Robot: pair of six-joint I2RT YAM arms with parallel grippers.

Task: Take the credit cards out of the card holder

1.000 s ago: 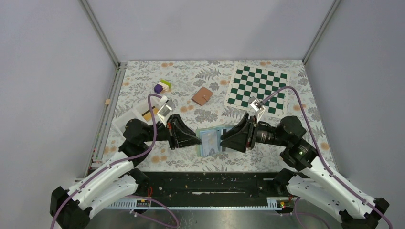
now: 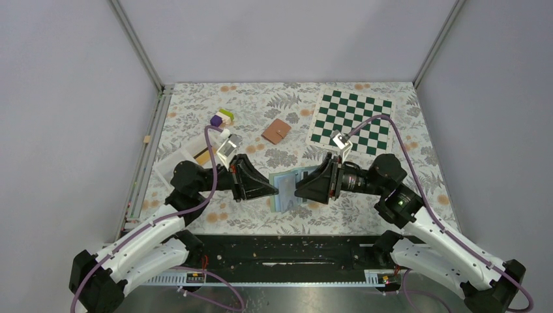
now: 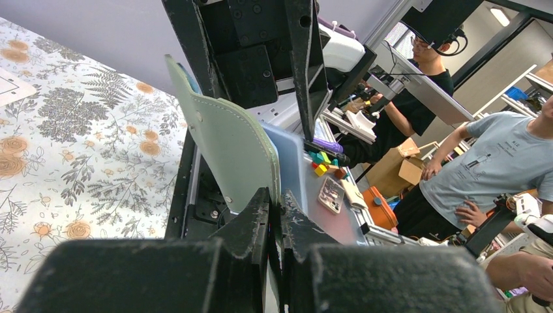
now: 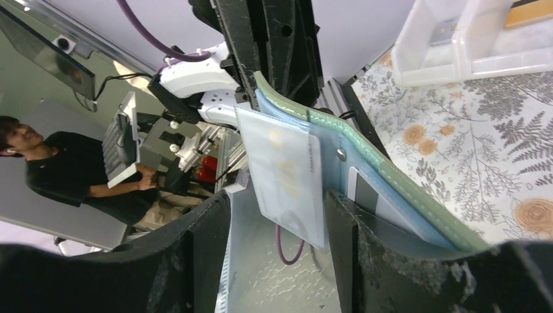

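The green card holder (image 3: 231, 140) is spread open in mid-air, and my left gripper is shut on its lower edge. Inside, as the right wrist view shows, are clear pale-blue sleeves (image 4: 287, 173); one leaf stands out from the cover, and a dark and white card edge (image 4: 368, 195) shows behind it. My right gripper is part open, its fingers on either side of the standing leaf near its lower part. Its right fingertip (image 4: 336, 208) lies close along the leaf's edge; contact is unclear. From above, both grippers (image 2: 276, 191) face each other across the holder (image 2: 287, 192).
A brown wallet (image 2: 276, 131) lies mid-table, with a green checkered board (image 2: 352, 120) to the right. At the left stand a clear tray (image 2: 171, 163) holding a yellowish card and some small coloured blocks (image 2: 222, 118). The table in front of the holder is free.
My right gripper has moved left, closer over the holder. The left gripper has shifted very slightly to the right with the holder in it, and the leaves have tilted a little.
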